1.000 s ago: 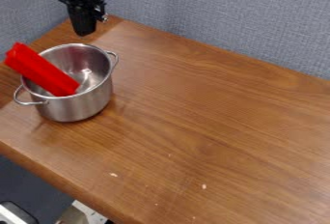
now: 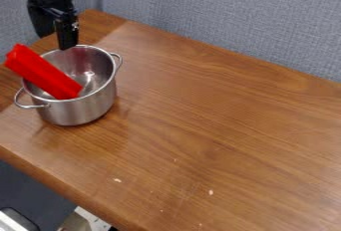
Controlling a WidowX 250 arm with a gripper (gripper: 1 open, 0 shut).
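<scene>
A steel pot (image 2: 94, 108) with two loop handles stands on the left of the wooden table. A red cylindrical object (image 2: 43, 71) leans in it, its upper end over the left rim. My black gripper (image 2: 56, 38) is at the top left, just behind the pot and the red object's upper end. Whether it is open or shut is hard to tell at this size.
The wooden table (image 2: 226, 140) is clear to the right and front of the pot. A grey padded wall (image 2: 240, 21) runs along the back. The table's left edge is close to the pot.
My gripper has moved left and down, closer to the back of the pot. The pot and red object look unchanged.
</scene>
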